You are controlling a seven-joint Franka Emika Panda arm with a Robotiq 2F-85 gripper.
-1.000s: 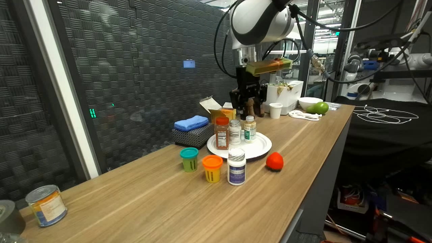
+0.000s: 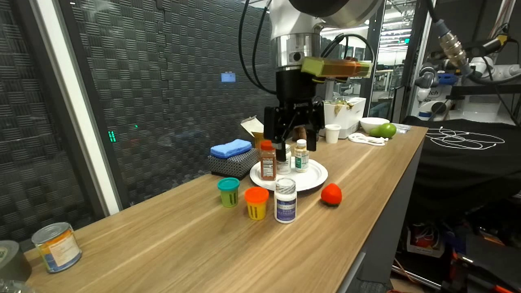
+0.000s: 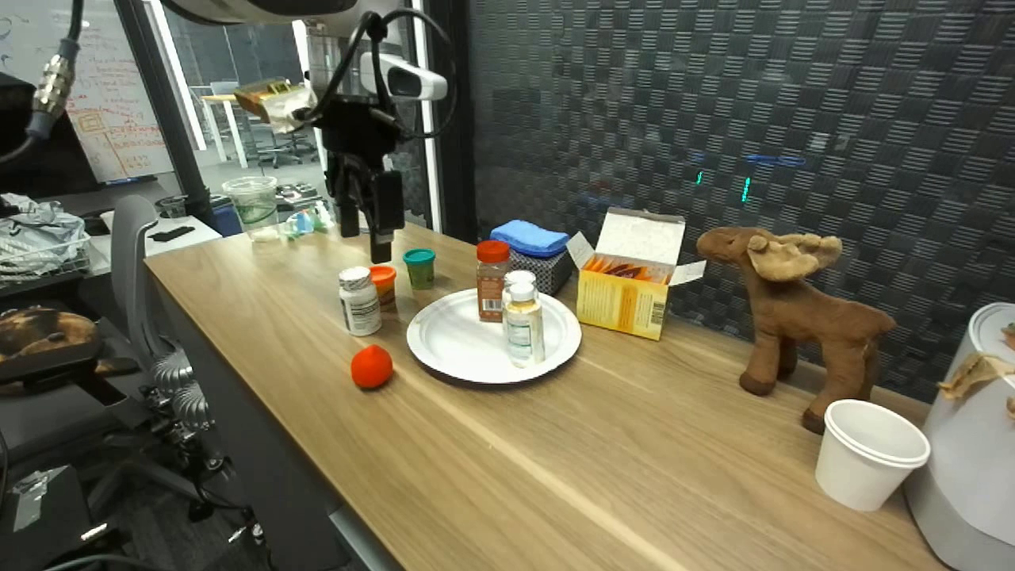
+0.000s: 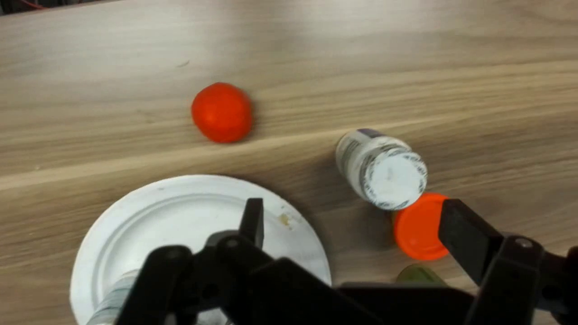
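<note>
My gripper (image 2: 296, 149) hangs open in the air, and nothing lies between its fingers in the wrist view. Upright on the table stands a white bottle with a blue label (image 2: 285, 201); the wrist view has its cap just beyond the gap between the fingers. Beside it is an orange-lidded tub (image 2: 256, 203), partly covered by a finger in the wrist view. A teal-lidded tub (image 2: 228, 192) stands behind. On the white plate (image 3: 438, 335) are a red-capped jar (image 3: 492, 281) and two pale bottles, one with a green label (image 2: 301, 157). A red ball-like object (image 4: 222, 113) lies off the plate.
Along the wall sit a blue cloth (image 3: 530, 238) on a dark box, an open yellow carton (image 3: 620, 300) and a plush moose (image 3: 809, 309). White cups (image 3: 867, 457) stand farther along. Near the can (image 2: 57, 247), the table has wide free room.
My gripper has come away from the carton and moose toward the front, and now looms larger above the plate area. The objects on the table have not visibly moved.
</note>
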